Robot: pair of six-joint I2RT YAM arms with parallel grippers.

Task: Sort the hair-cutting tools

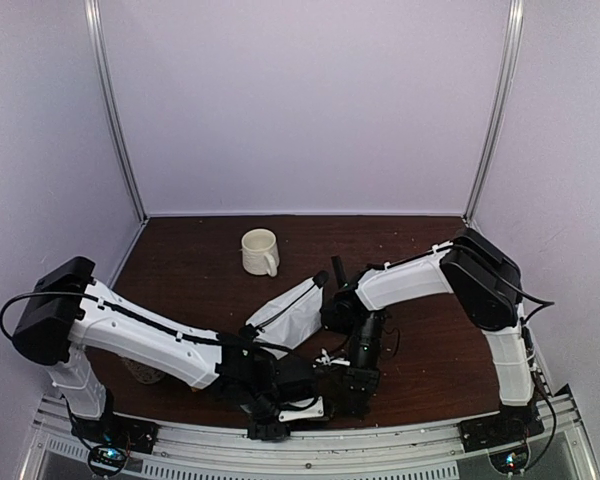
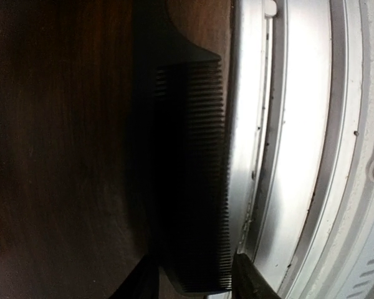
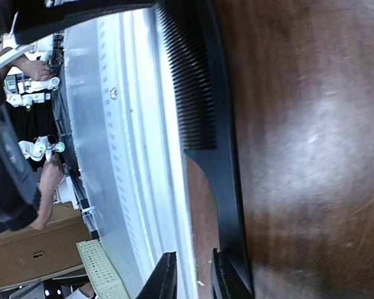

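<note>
A black comb point(image 2: 187, 174) lies along the table's front edge, by the metal rail. In the left wrist view my left gripper has a finger on each side of the comb's toothed end; whether it grips cannot be told. In the right wrist view my right gripper is part open beside the comb's handle point(image 3: 227, 205), one finger touching or close to it. A white pouch point(image 1: 285, 310) with dark drawstrings lies behind the grippers in the top view.
A white mug point(image 1: 260, 252) stands at the back of the table point(image 1: 190, 250). The front left is mostly hidden by my left arm. The back right is clear.
</note>
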